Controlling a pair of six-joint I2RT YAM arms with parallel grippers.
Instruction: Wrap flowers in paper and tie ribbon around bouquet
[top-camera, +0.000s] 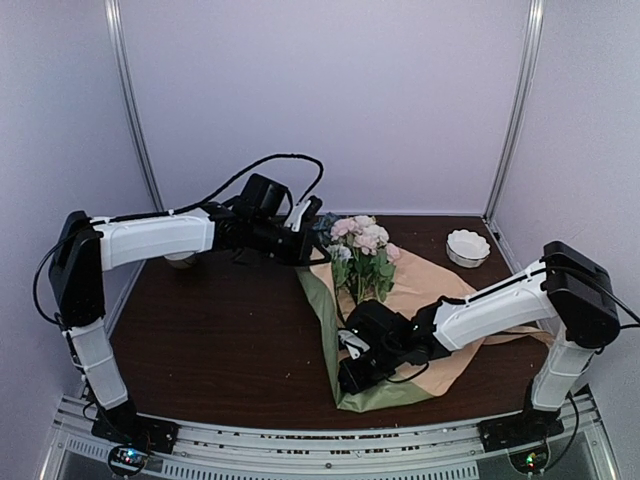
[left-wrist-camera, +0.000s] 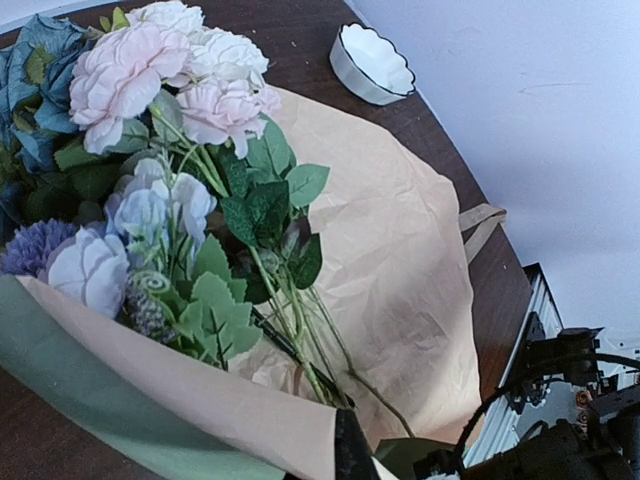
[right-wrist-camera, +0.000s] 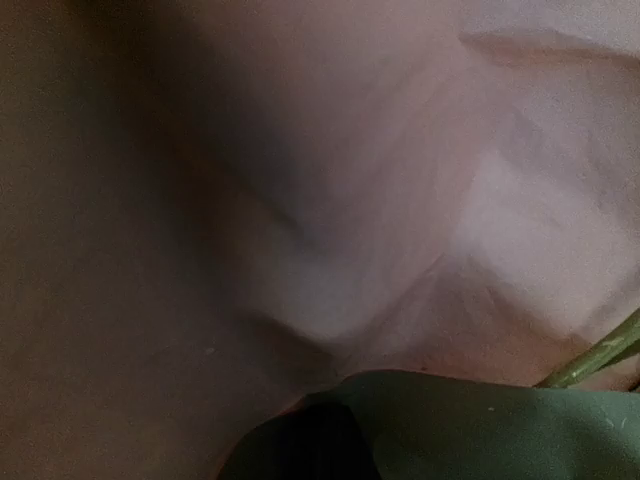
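The bouquet (top-camera: 362, 250) of pink, white and blue fake flowers lies on the wrapping paper (top-camera: 425, 290), peach inside and green outside. My left gripper (top-camera: 322, 260) is shut on the paper's left edge, lifted and folded toward the flowers. In the left wrist view, that folded edge (left-wrist-camera: 190, 400) rises in front of the blooms, and green stems (left-wrist-camera: 305, 355) run down behind it. My right gripper (top-camera: 348, 383) is shut low at the paper's front. In the right wrist view its dark finger (right-wrist-camera: 305, 445) meets the green fold (right-wrist-camera: 480, 420); whether paper is between its fingers is unclear.
A white bowl (top-camera: 468, 248) stands at the back right. A ribbon-like strip (top-camera: 520, 335) lies right of the paper, behind the right arm. The left arm covers most of the back left. Bare table (top-camera: 210, 350) shows at the front left.
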